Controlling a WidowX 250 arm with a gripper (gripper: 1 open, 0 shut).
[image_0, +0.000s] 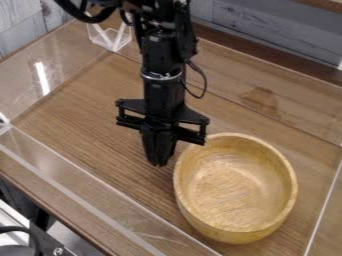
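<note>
The black robot arm hangs down over the wooden table, its gripper (156, 152) low at the table's middle, just left of a yellow oval bowl (235, 200). The fingers point down near the bowl's upper left rim and look close together; whether anything is between them is hard to see.
The wooden table (80, 130) is mostly clear on the left and behind the arm. A clear plastic object (110, 35) stands at the back left. Cables lie at the lower left corner.
</note>
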